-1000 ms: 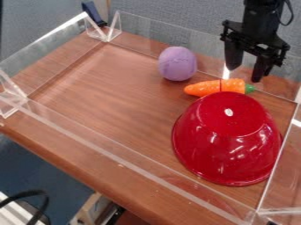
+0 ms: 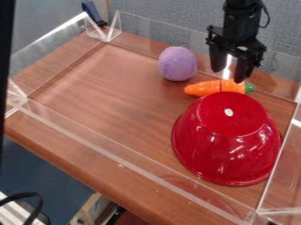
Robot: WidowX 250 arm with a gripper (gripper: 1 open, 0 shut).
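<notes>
My black gripper (image 2: 233,66) hangs at the top right, just above an orange toy carrot (image 2: 213,88) with a green top. Its fingers are open. A purple ball (image 2: 178,64) lies left of the carrot. A large upturned red bowl (image 2: 226,141) fills the lower right of the wooden surface.
Clear plastic walls (image 2: 129,131) edge the wooden board (image 2: 100,83). The left and middle of the board are bare. Cables and hardware sit off the board at the lower left.
My gripper has moved left and slightly down toward the carrot over the last second. The objects look unmoved.
</notes>
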